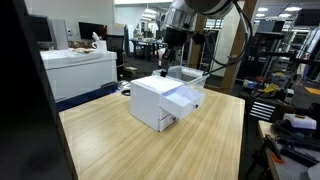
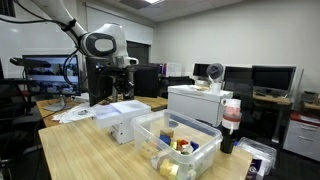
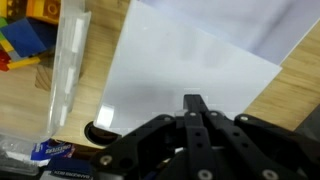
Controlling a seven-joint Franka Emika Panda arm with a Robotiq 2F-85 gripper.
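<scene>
A white drawer unit stands on the wooden table, with one drawer pulled out at its front. Above the unit hangs my gripper, its black fingers together and nothing visible between them. In the wrist view the flat white top fills the space beneath the fingers, with the pale open drawer at upper right. Whether the drawer holds anything is not clear from these views.
Beside the unit is a clear bin holding several coloured blocks. A dark bottle stands beside the bin. Much of the tabletop in front of the unit is bare.
</scene>
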